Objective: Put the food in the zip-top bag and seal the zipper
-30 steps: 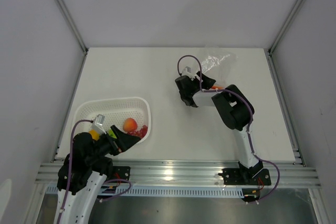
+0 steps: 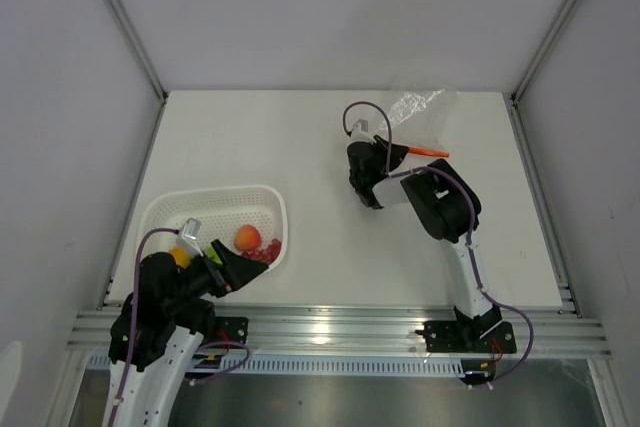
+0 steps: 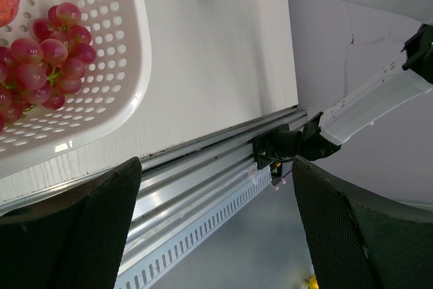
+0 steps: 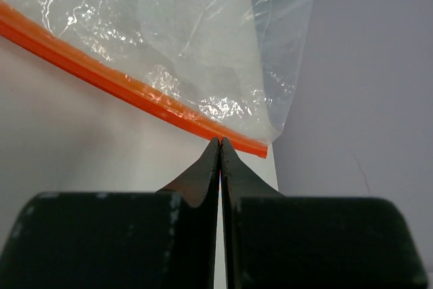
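A clear zip bag with an orange zipper strip lies at the back right of the table. My right gripper is shut at that strip, its tips near the strip's right end; nothing shows between its fingers. My left gripper hangs open over the front right of the white basket, nothing between its fingers. In the basket are an orange round fruit, red grapes, and yellow and green items, partly hidden by the left arm.
The middle and back left of the white table are clear. Metal rails run along the front edge, and walls close in the back and sides.
My right gripper has shifted slightly right, and the orange strip now reaches farther right in the top view. The fingers of my right gripper have just closed without catching the bag's orange zipper strip. The left arm and basket have not visibly moved.
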